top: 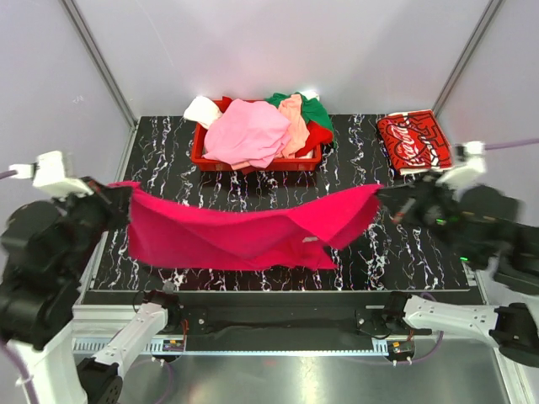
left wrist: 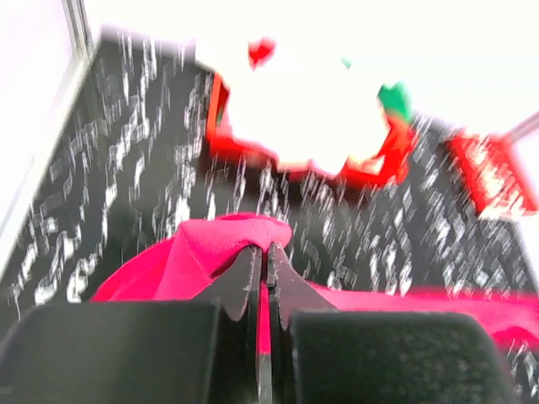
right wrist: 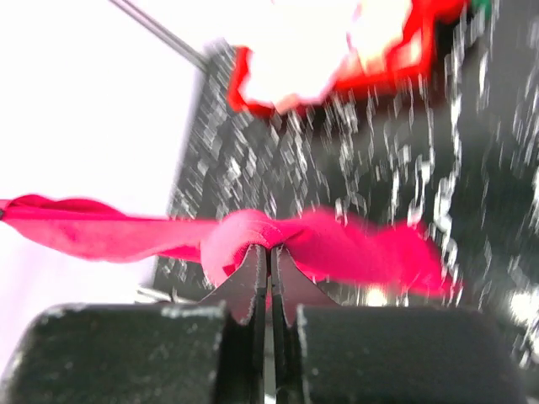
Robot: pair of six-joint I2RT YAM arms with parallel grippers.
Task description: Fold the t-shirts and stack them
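A magenta T-shirt (top: pixel 227 240) is stretched between my two raised grippers over the dark marble table. My left gripper (top: pixel 122 192) is shut on its left corner, and the cloth bunches over the fingertips in the left wrist view (left wrist: pixel 263 252). My right gripper (top: pixel 387 195) is shut on the other upper end, with cloth folded over its tips in the right wrist view (right wrist: pixel 269 252). The shirt's middle sags, its lower part hanging toward the table's front.
A red basket (top: pixel 210 164) piled with pink, white, peach, green and red clothes stands at the back centre. A folded red Coca-Cola shirt (top: pixel 414 143) lies at the back right. The table's left side strip is bare.
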